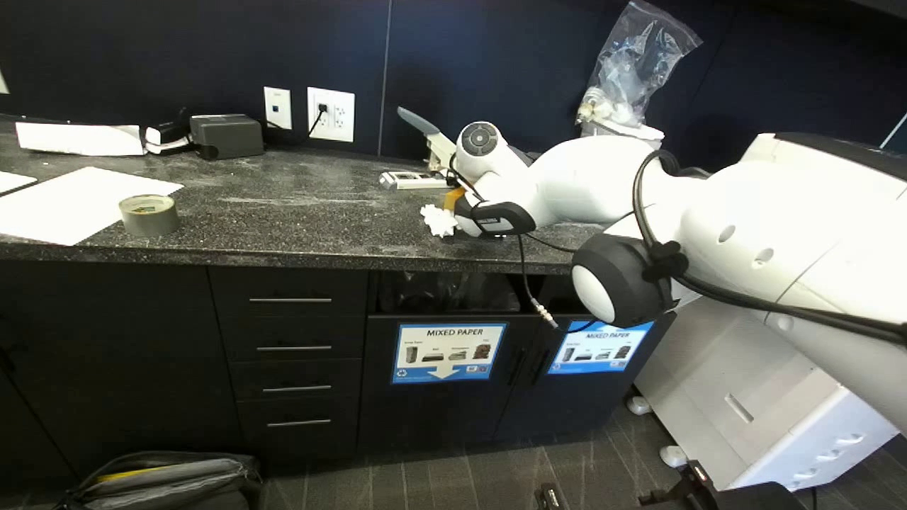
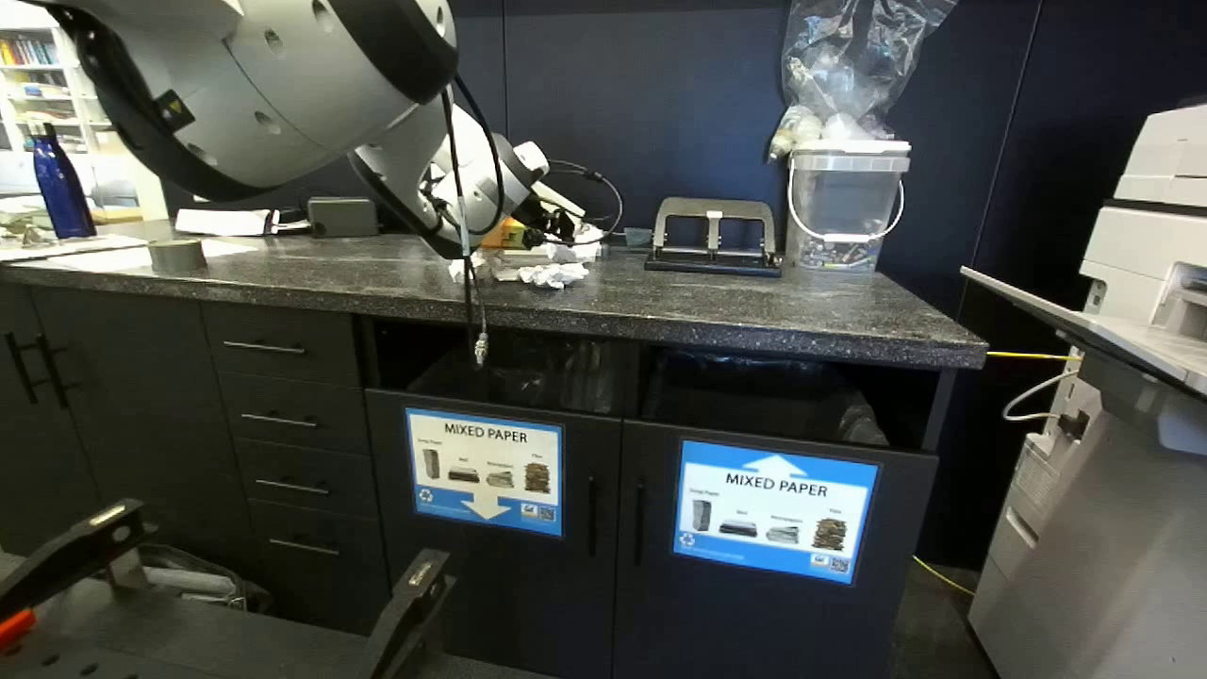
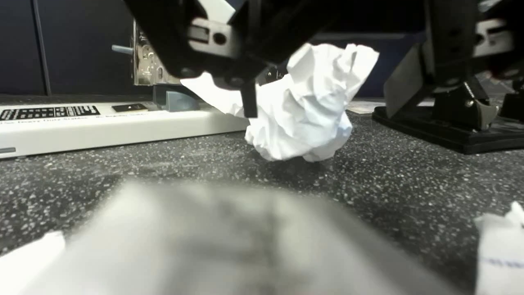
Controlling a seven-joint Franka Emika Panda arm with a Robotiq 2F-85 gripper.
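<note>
Between the spread fingers of my gripper in the wrist view is a crumpled white paper, low over or on the dark counter. The left finger overlaps it in the picture; a gap shows beside the right one. Whether either touches it, I cannot tell. A blurred pale shape fills the near foreground, with white paper scraps at the lower corners. From outside, crumpled paper shows beside my hand in one view, and several white pieces lie under it in the other. The fingertips are hidden in exterior view 1.
A long white stapler lies left of the paper, and a black hole punch stands to the right. Further right is a clear bucket. A tape roll sits on the open left counter, near flat white sheets.
</note>
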